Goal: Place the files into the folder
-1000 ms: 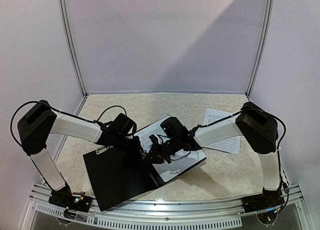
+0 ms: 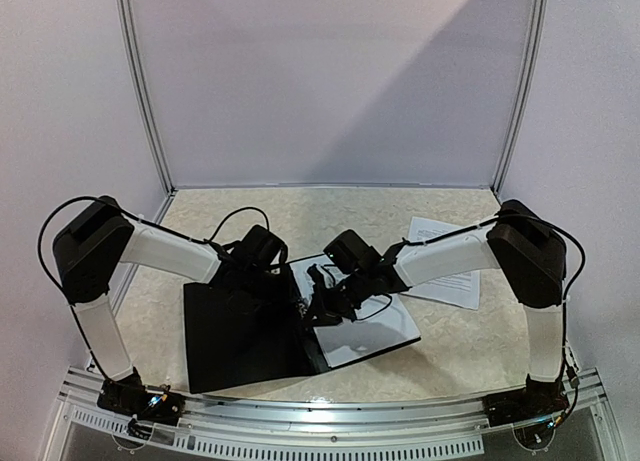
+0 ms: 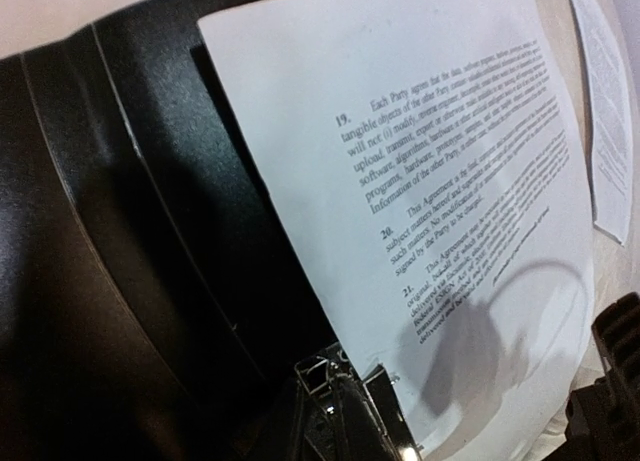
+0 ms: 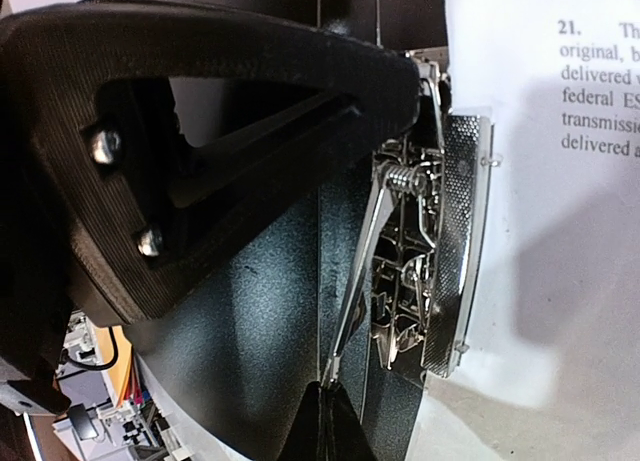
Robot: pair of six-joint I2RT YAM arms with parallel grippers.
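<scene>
The black folder (image 2: 245, 346) lies spread open, its right half bearing white printed sheets (image 3: 450, 161). A metal clip (image 4: 410, 271) sits along the spine, with its bar beside the sheets' edge. My right gripper is shut at the end of the clip's thin lever (image 4: 362, 256), which runs into its fingertips. In the right wrist view, a black finger (image 4: 270, 51) of my left gripper (image 2: 297, 299) reaches the clip's far end. That gripper's gap is hidden in the dark, and I cannot tell whether it touches the clip.
Another printed sheet (image 2: 458, 286) lies on the table right of the folder, partly under the right arm (image 2: 450, 266). The two grippers are close together over the spine. Bare table (image 2: 330, 206) shows behind the folder and at the front right.
The folder has turned clockwise, its lower left corner shifting up and its right end moving slightly right. Both arms have drifted to the right, staying at the clip. The loose sheet has stayed put.
</scene>
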